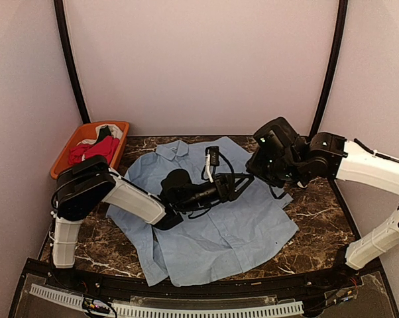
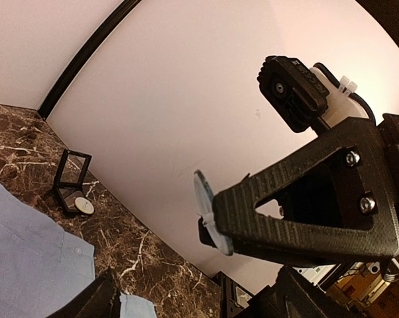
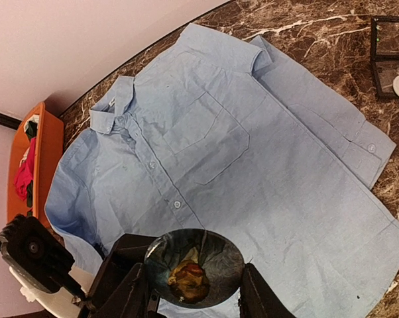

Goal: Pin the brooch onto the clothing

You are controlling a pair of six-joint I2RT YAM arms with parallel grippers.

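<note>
A light blue shirt (image 1: 226, 245) lies spread on the dark marble table, its collar and pocket clear in the right wrist view. My right gripper is shut on the brooch (image 3: 163, 262), a dark disc with an orange-brown centre. In the left wrist view the brooch's thin edge (image 2: 211, 212) shows at the right fingertips. My left gripper (image 1: 242, 182) is raised over the shirt, close beside the right one; in the left wrist view its dark fingers sit apart at the bottom edge, below the brooch.
An orange bin (image 1: 63, 159) with red and white cloth stands at the back left. A small black frame (image 2: 73, 172) with a round white piece lies on the bare marble beyond the shirt's right side. Walls close in the table at the back and sides.
</note>
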